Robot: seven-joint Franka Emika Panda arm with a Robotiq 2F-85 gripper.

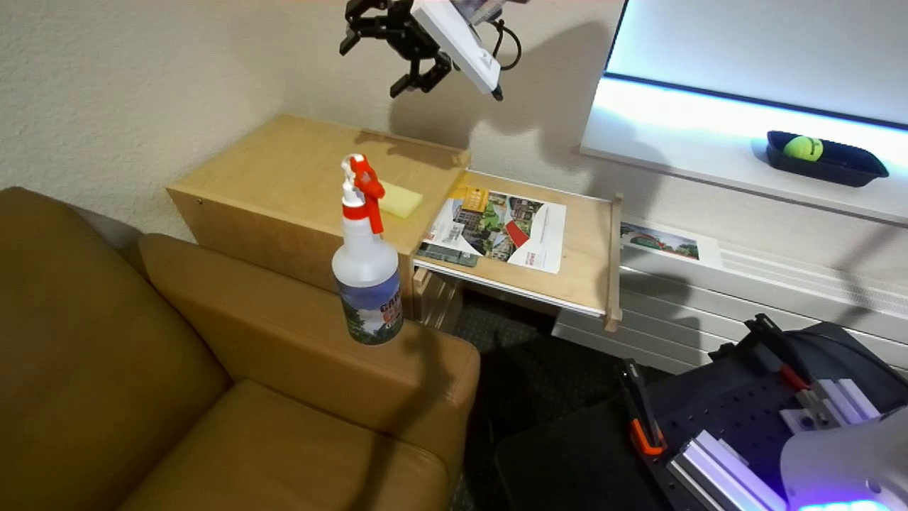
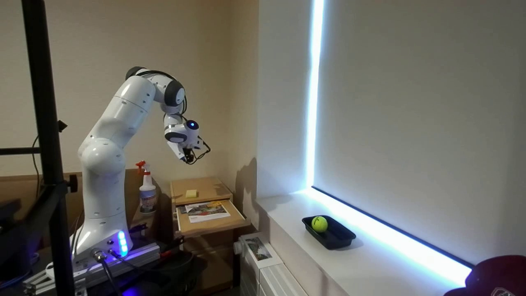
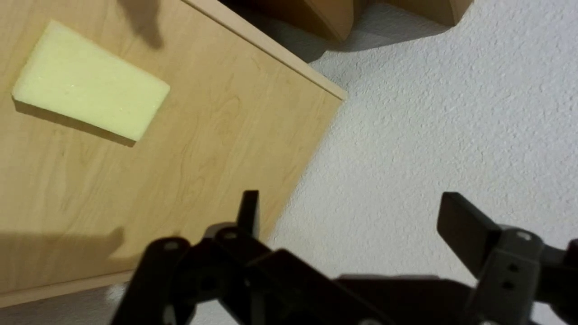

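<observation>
My gripper (image 1: 369, 72) hangs in the air above the wooden cabinet, its fingers spread wide and nothing between them. In the wrist view the two fingertips stand far apart in the lower part, one over the cabinet's edge and one over the wall. A pale yellow sponge (image 3: 92, 81) lies flat on the cabinet top (image 3: 216, 124), well clear of the fingers. The drawer (image 1: 587, 230) below is pulled out. Inside it lie a printed paper (image 1: 545, 234) and a small yellow packet (image 1: 474, 199).
A spray bottle (image 1: 366, 264) with a red trigger stands on the sofa arm (image 1: 447, 362), in front of the cabinet. On the windowsill (image 2: 296, 212) sits a black tray (image 2: 340, 242) holding a tennis ball (image 2: 319, 224). The wall (image 3: 460, 146) is close behind the cabinet.
</observation>
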